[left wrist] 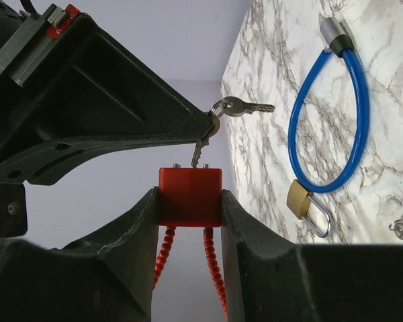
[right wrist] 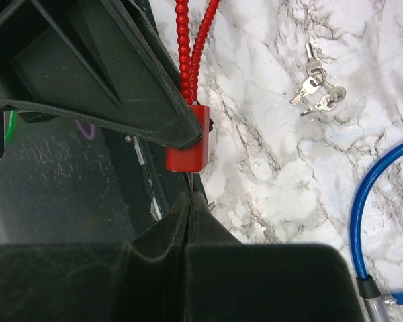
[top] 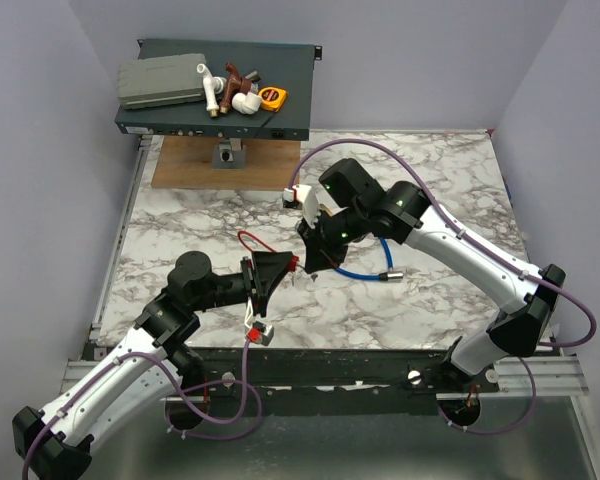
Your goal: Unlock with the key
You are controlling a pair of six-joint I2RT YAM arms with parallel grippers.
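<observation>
A red lock body [left wrist: 190,196] with a red beaded cable is clamped in my left gripper, near the middle of the top view. My right gripper is shut on a small silver key [left wrist: 198,151], held by its head at the fingertips, blade pointing at the end of the red lock [right wrist: 187,154]; whether the tip is inside cannot be told. A second key [left wrist: 236,107] dangles from the same ring.
A blue cable lock [left wrist: 359,121] and a brass padlock [left wrist: 298,198] lie on the marble table [top: 160,290], with loose keys [right wrist: 316,87] apart. A shelf [top: 290,60] with tools stands at the back.
</observation>
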